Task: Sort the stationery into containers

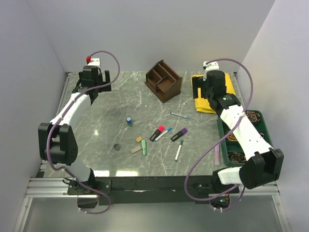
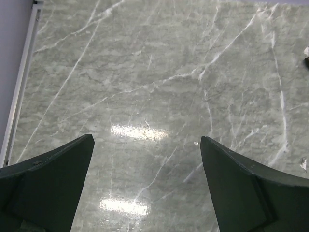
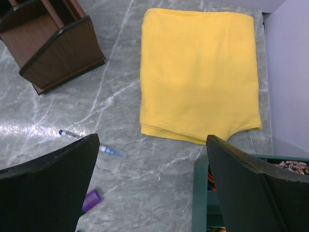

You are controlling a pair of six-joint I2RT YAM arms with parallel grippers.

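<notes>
Loose stationery lies mid-table: a blue pen (image 1: pixel 179 115), a pink-capped marker (image 1: pixel 156 133), a blue-capped marker (image 1: pixel 163 134), a purple-capped marker (image 1: pixel 178 135), a white marker (image 1: pixel 178 151), a green item (image 1: pixel 144 147) and small blocks (image 1: pixel 139 139). A wooden organizer (image 1: pixel 163 81) stands at the back centre, a green divided tray (image 1: pixel 223 157) at the right. My left gripper is open above bare marble at the back left. My right gripper hangs open over the back right, the blue pen (image 3: pixel 113 151) visible below it.
A folded yellow cloth (image 3: pixel 198 72) lies at the back right beside the tray. A small blue cylinder (image 1: pixel 129 121) and a dark round item (image 1: pixel 117 147) are on the left half of the table. The back left is clear.
</notes>
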